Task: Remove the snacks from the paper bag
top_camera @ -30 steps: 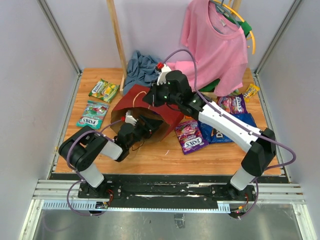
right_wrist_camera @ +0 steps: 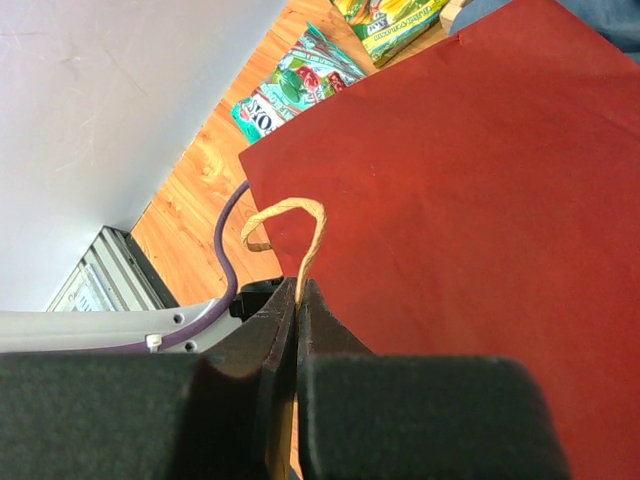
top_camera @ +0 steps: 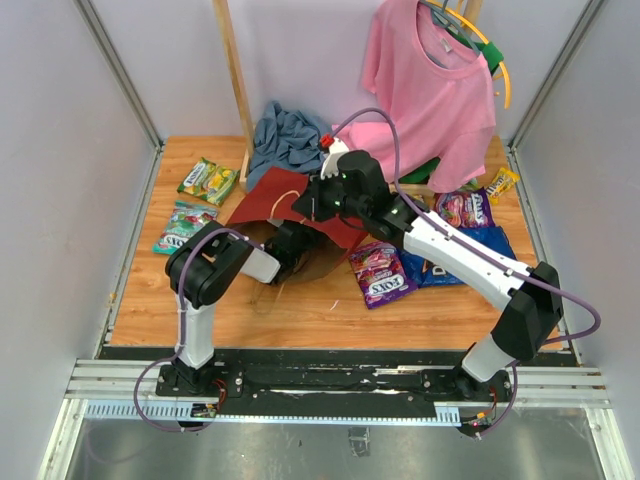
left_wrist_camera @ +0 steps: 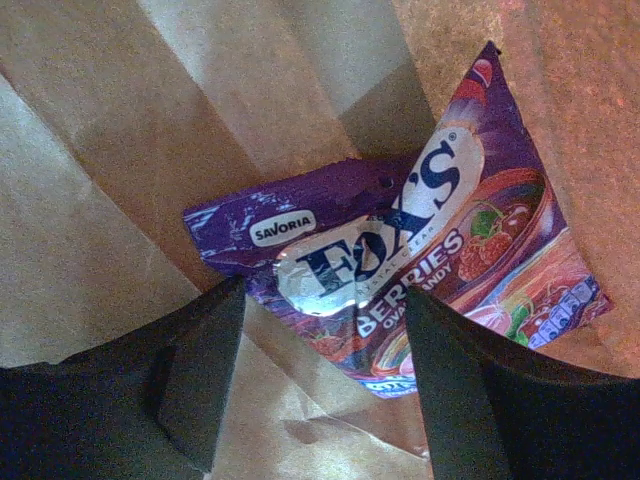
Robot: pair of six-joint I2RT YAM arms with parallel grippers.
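The red paper bag lies open at centre, brown inside. My left gripper reaches into it; in the left wrist view its fingers stand apart, just before a purple Fox's berries candy pack lying on the brown paper. Whether they touch it, I cannot tell. My right gripper is shut on the bag's twisted paper handle, above the red top side.
Fox's packs lie left of the bag. Several bags lie right. A blue cloth and pink shirt are behind. The front board is clear.
My left arm has moved up and further into the bag, its gripper now mostly hidden from the top. The right arm has barely moved.
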